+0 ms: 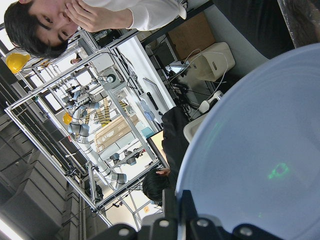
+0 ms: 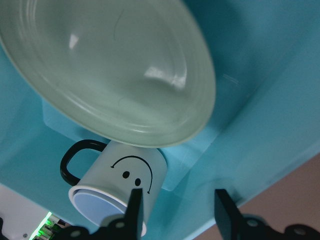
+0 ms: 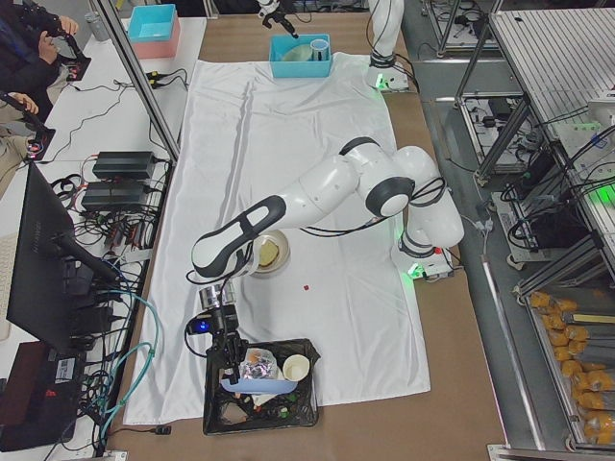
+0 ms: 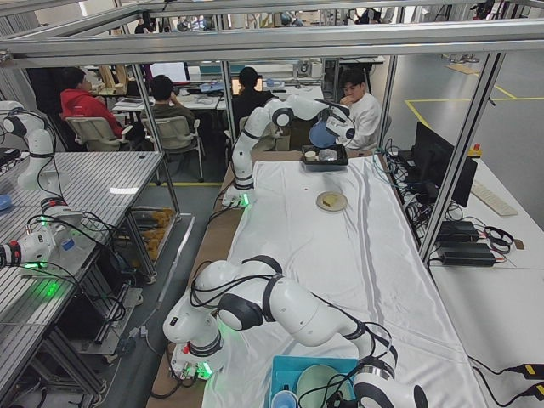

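Note:
A light blue plate [image 1: 260, 135] is held upright over the black bin [image 3: 219, 413] by my left gripper, shut on its rim. That bin holds a white cup [image 3: 296, 367] and wrapped items. A second plate [image 3: 270, 250], with food on it, lies on the white cloth. My right gripper is open above the blue bin [image 2: 280, 115], nothing between its fingers. Below it are a pale green plate [image 2: 100, 65] and a white smiley mug [image 2: 120, 185] with a black handle.
The white cloth [image 3: 269, 134] between the two bins is mostly clear. A monitor [image 3: 38, 279], cables and power boxes [image 3: 117, 182] line the side table. A seated person [image 4: 361, 115] is close behind the black bin.

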